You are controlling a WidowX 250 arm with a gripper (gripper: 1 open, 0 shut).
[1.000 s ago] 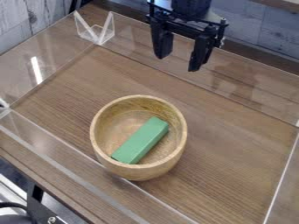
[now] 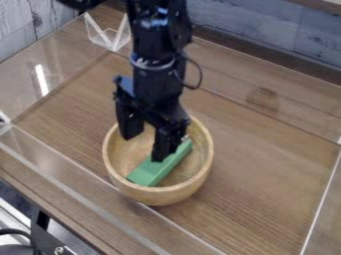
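Note:
A round tan bowl (image 2: 200, 171) sits in the lower middle on the wooden table, with a green rectangular block (image 2: 158, 171) lying inside it. My black gripper (image 2: 147, 141) reaches down from the top of the view over the back of the bowl, its fingers open, one toward the left rim and the other above the block. I see nothing held between them.
Bare table (image 2: 266, 199) lies to the right of the bowl and at the upper left. A white edge runs along the lower left and the right side. Dark cables show at the bottom left corner.
My gripper has moved from the back of the table forward and down to over the bowl. The bowl and green block look unmoved.

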